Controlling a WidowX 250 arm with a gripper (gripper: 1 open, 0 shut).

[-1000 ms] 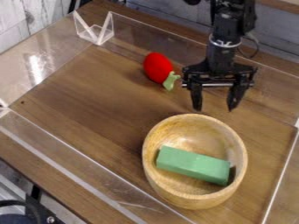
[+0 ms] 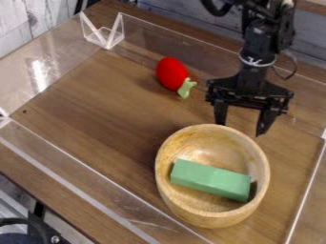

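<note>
The black gripper (image 2: 242,116) hangs at the right of the table, just above the upper rim of a wooden bowl (image 2: 177,202), its two fingers spread open with nothing seen between them. In the bowl lies a green block (image 2: 211,179). A red rounded object (image 2: 171,71) with a pale green piece (image 2: 186,88) beside it rests on the table, left of the gripper.
The brown wooden table (image 2: 83,124) is clear across its left and middle. A clear plastic piece (image 2: 102,30) stands at the upper left edge.
The gripper has come forward, toward the bowl, and stands a little lower in the view. The bowl, green block and red object have not moved.
</note>
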